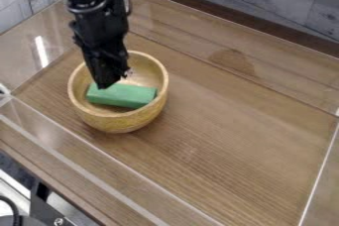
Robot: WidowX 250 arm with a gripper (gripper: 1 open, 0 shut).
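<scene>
A round wooden bowl (119, 118) sits left of centre on the wooden table, holding a green block (122, 96). My black gripper (111, 75) reaches down from the top left to the bowl's back part, just above and behind the block. Its fingertips are small and dark; whether anything is between them is hard to see, and they look close together.
The bare wooden table (245, 121) stretches clear to the right and front right. A pale edge with dark cables or fittings runs along the lower left corner.
</scene>
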